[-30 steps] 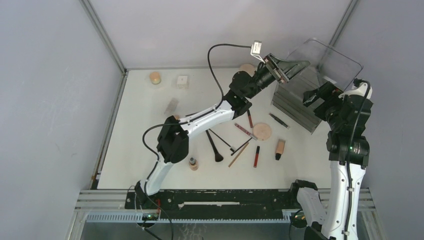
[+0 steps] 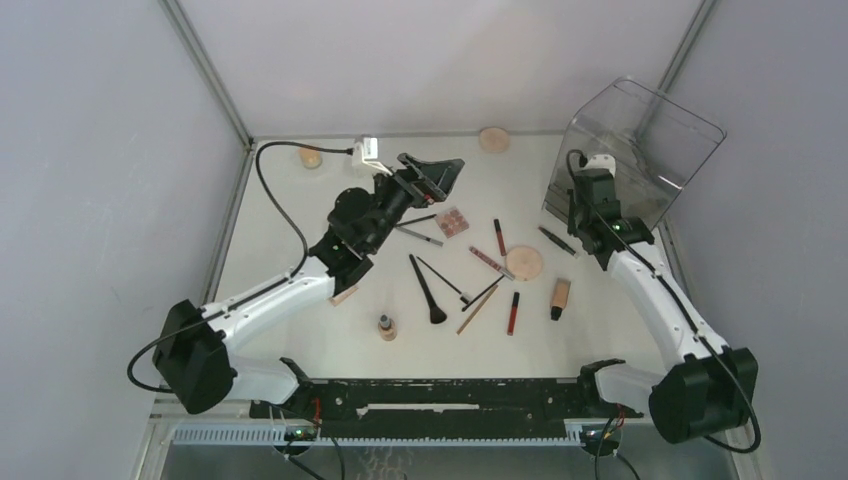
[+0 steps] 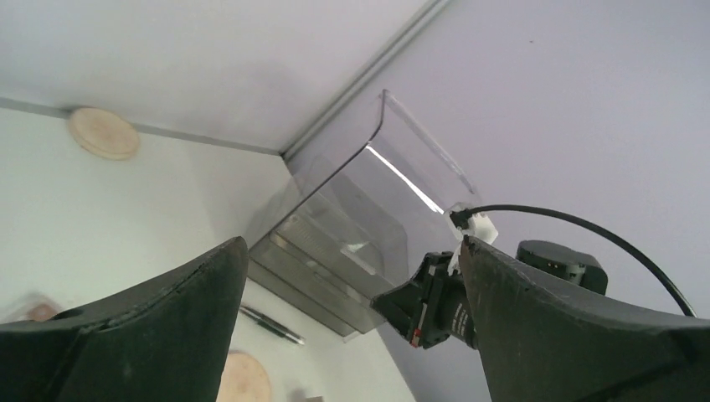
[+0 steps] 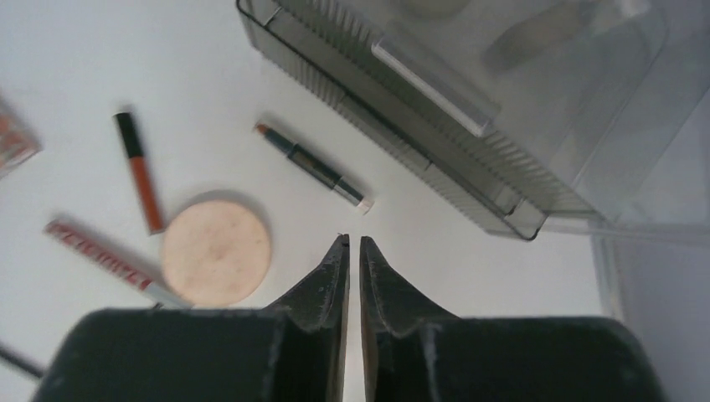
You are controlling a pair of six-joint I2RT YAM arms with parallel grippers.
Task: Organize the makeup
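Makeup lies over the white table: a black pencil [image 4: 311, 162], a red-brown lip pencil [image 4: 142, 183], a round compact [image 4: 214, 251], a foundation bottle [image 2: 386, 328], a black brush [image 2: 428, 295] and a palette [image 2: 451, 223]. A clear organizer [image 2: 630, 140] stands at back right. My left gripper [image 2: 430, 180] is raised over the back middle, open, nothing visible between its fingers. My right gripper is shut in front of the organizer, above the pencil, with nothing clearly visible between its tips.
Another round compact [image 2: 494, 139] lies at the back edge, a cream jar [image 2: 309, 160] at back left. Walls [image 2: 120, 200] enclose the table. The table's left part is fairly clear.
My left gripper has pulled back leftward from the organizer. My right gripper has moved left and down from over the organizer to its front side. The loose items look unmoved.
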